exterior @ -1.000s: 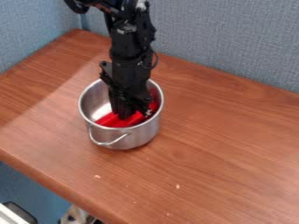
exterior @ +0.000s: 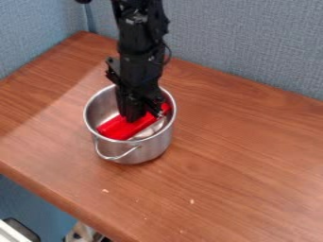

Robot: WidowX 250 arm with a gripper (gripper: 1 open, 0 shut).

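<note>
A steel pot (exterior: pixel 132 148) with a wire handle stands on the left part of the wooden table. Inside it lies a red object (exterior: pixel 120 128). The black gripper (exterior: pixel 142 112) reaches down into the pot from above, its lower end over the red object. Whether its fingers are closed on it is hidden by the dark arm and the pot.
The wooden table (exterior: pixel 246 161) is clear to the right and behind. Its front left edge runs close below the pot, with a gap to the floor beyond. Blue-grey padded walls stand at the back and left.
The arm has shifted slightly up and left within the pot, and more of the red object shows now. The pot stands where it was.
</note>
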